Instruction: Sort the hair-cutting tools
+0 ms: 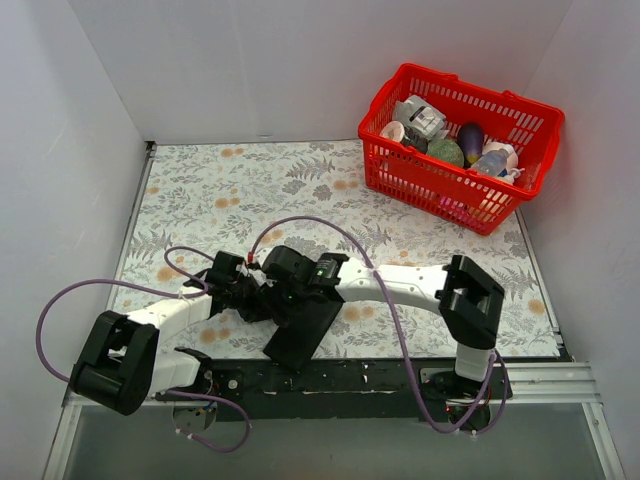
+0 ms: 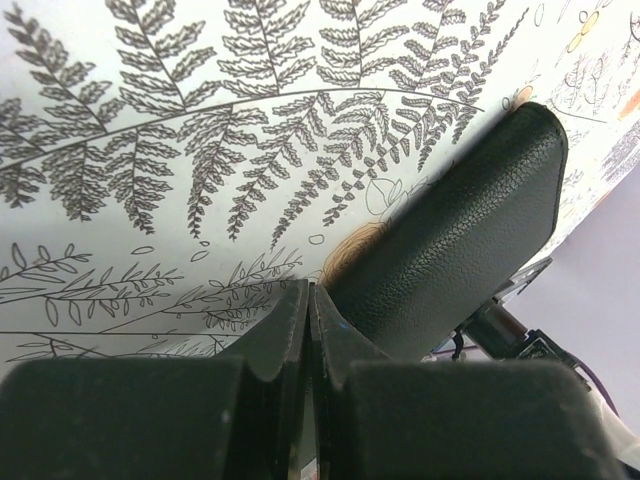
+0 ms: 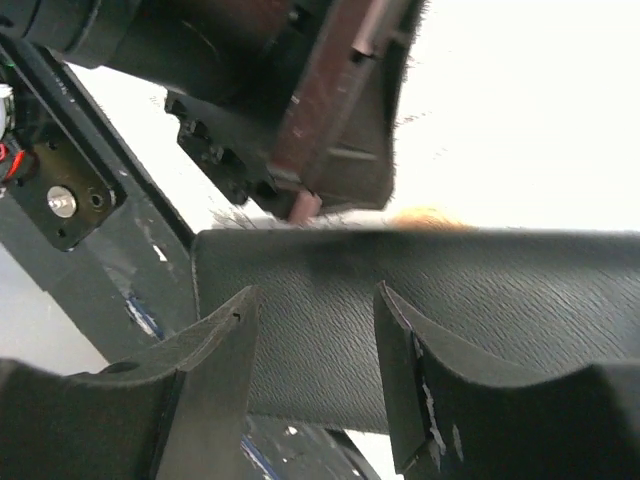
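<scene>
A closed black leather-like case (image 1: 305, 335) lies slanted on the patterned mat near the front edge, partly covered by my right arm in the top view. My left gripper is shut, its tips at the long edge of the case (image 2: 470, 225), with nothing showing between them. Above the case (image 3: 500, 290), the fingers of my right gripper stand apart, and the black surface shows through the gap. The two grippers are close together, the left one filling the upper part of the right wrist view. No cutting tools are visible.
At the back right stands a red basket (image 1: 400, 165) holding several items, among them an eggplant (image 1: 470, 140). A black rail (image 1: 330, 390) borders the front. The mat (image 1: 230, 190) is bare at the back left.
</scene>
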